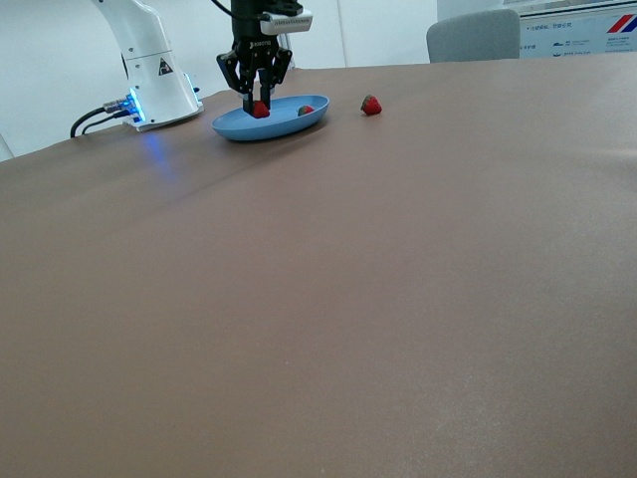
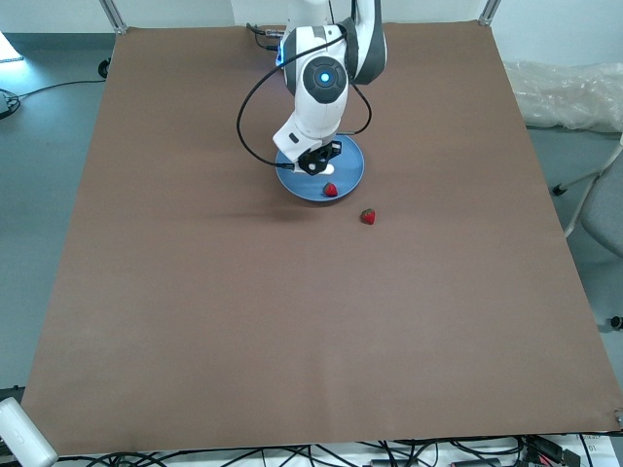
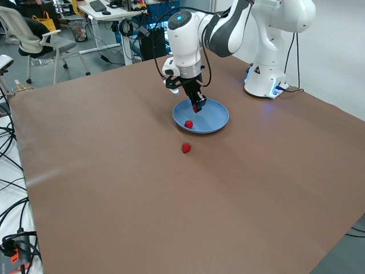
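Note:
A blue plate (image 2: 341, 179) (image 1: 289, 123) (image 3: 208, 119) sits on the brown tabletop near my arm's base. My gripper (image 1: 260, 100) (image 3: 197, 106) is low over the plate, with a red strawberry (image 1: 261, 111) at its fingertips; whether it is shut on it is unclear. A second strawberry (image 2: 330, 191) (image 1: 306, 111) (image 3: 188, 124) lies on the plate beside the gripper. A third strawberry (image 2: 368, 217) (image 1: 371, 106) (image 3: 186, 147) lies on the table just outside the plate. In the left view the wrist hides the fingertips.
The tabletop (image 2: 292, 321) is otherwise bare, with wide free room around the plate. Cables loop from the wrist. Chairs and cable bundles are beyond the table's edges.

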